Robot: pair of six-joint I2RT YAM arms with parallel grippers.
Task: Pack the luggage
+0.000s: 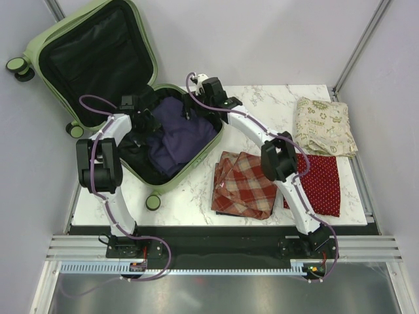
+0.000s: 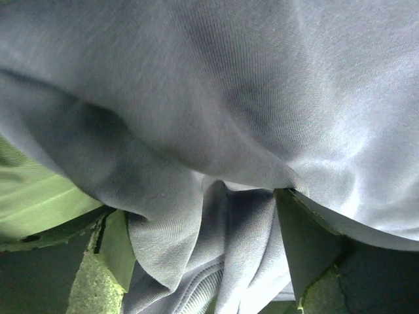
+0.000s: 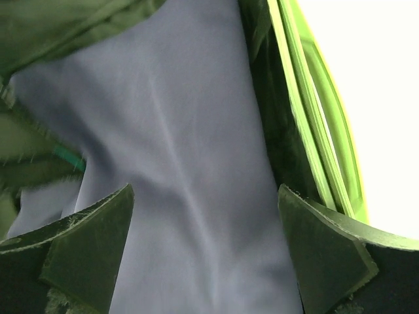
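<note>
In the top view, the open green suitcase holds a dark blue-purple garment spread across its base. My left gripper is down at the garment's left side. The left wrist view shows its fingers apart, with folds of the garment bunched between and around them. At the garment's upper end is my right gripper, near the suitcase's back right rim. Its fingers are wide open in the right wrist view, over smooth cloth with no grip showing.
A red plaid garment lies folded at the table's middle. To its right are a dark red dotted cloth and a folded cream patterned cloth. The suitcase lid stands raised at the back left.
</note>
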